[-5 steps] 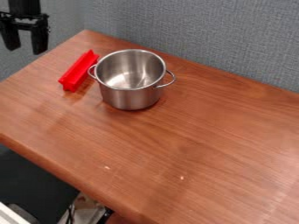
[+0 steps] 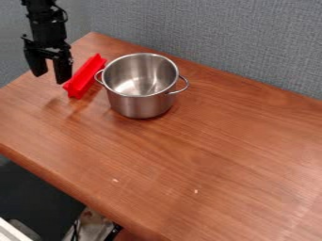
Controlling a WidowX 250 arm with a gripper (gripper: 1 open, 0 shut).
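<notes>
My black gripper [image 2: 49,68] hangs at the upper left of the camera view, fingers apart, pointing down just left of a red elongated object [image 2: 83,78]. Nothing shows between the fingers. The red object lies on the wooden table, beside a steel two-handled pot [image 2: 141,99].
The wooden table [image 2: 214,179] is clear across its front and right. A grey padded wall [image 2: 239,42] runs along the back. Beyond the table's front left edge is a dark floor area.
My gripper has come down and to the right, closer to the red object. The pot and red object have not moved.
</notes>
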